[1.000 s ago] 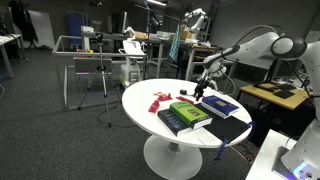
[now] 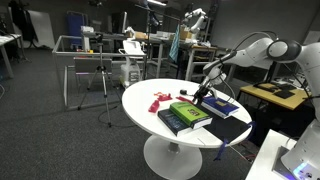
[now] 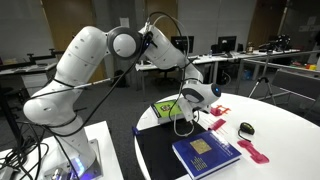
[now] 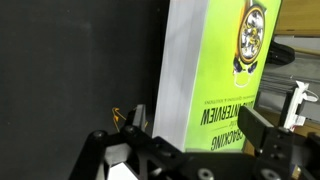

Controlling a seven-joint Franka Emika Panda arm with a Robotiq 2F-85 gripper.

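Note:
A thick green book [image 2: 192,111] lies on the white round table, its cover titled "Cracking the ... Interview" in the wrist view. My gripper stands open over it, with the pale page edge and part of the green cover [image 4: 232,75] between and beyond the fingers. Whether the fingertips touch the book cannot be told. A blue book [image 3: 207,152] lies apart from the green one, to the right in the first exterior view.
A black mat [image 3: 155,150] covers the table's near side in the second exterior view. Red items [image 2: 155,104] and a small dark object [image 3: 246,130] lie elsewhere. The left of the white table [image 2: 138,98] is clear.
In the first exterior view my arm has come down and slightly left, towards the books. The books have stayed in place.

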